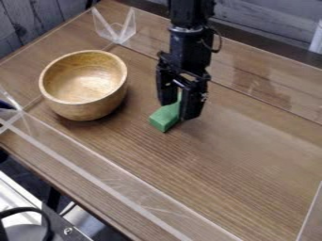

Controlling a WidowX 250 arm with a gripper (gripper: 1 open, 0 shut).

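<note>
A black robot arm hangs from the top centre, its gripper (pixel 180 94) low over a green block (pixel 165 119) on the wooden table. The gripper's fingers straddle the upper part of the block, which is partly hidden behind them. The gripper looks open; whether the fingers touch the block cannot be told.
A large wooden bowl (pixel 83 70) stands to the left of the block. The table (pixel 233 174) is clear to the right and in front. Black cables lie at the bottom left corner.
</note>
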